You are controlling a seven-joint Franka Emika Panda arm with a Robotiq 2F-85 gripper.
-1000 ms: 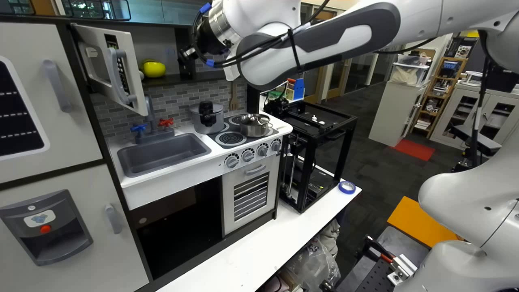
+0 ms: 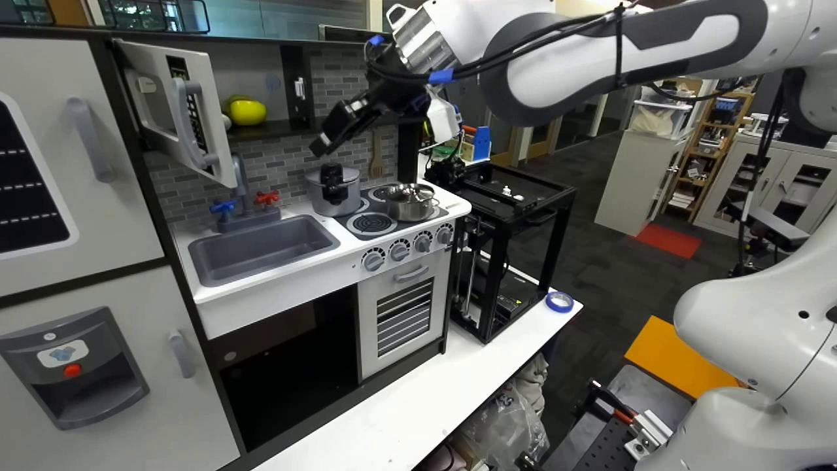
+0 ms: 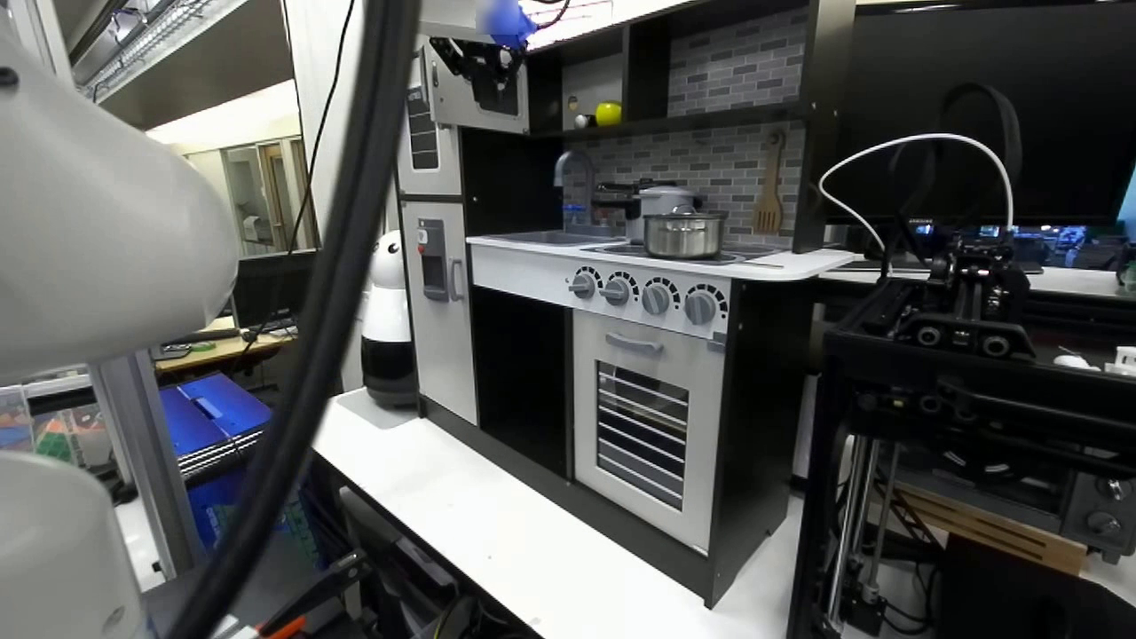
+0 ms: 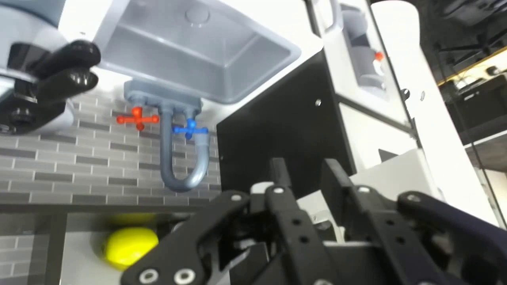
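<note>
My gripper has its fingers part-way apart, with a clear gap and nothing held between them. In exterior view 1 the gripper [image 2: 320, 146] hangs in front of the grey brick backsplash, above the lidded grey pot. To its left, the toy microwave door [image 2: 184, 114] stands swung out from its compartment. A yellow object [image 2: 246, 111] sits on the shelf behind that door; the wrist view also shows this yellow object [image 4: 130, 247], left of my fingers. Exterior view 2 has the gripper [image 3: 485, 66] near the top, overlapping the microwave door.
Below are the grey sink [image 2: 263, 250], with red and blue taps, the lidded grey pot [image 2: 334, 191] and a lidded steel pot [image 2: 410, 203] on the stove. A wooden spatula [image 2: 376, 156] hangs on the wall. Past the stove stands a black frame [image 2: 502, 227].
My arm's end has shifted right in exterior view 1, and the fingers now sit lower, angled down and left. The door, yellow object and pots look unmoved.
</note>
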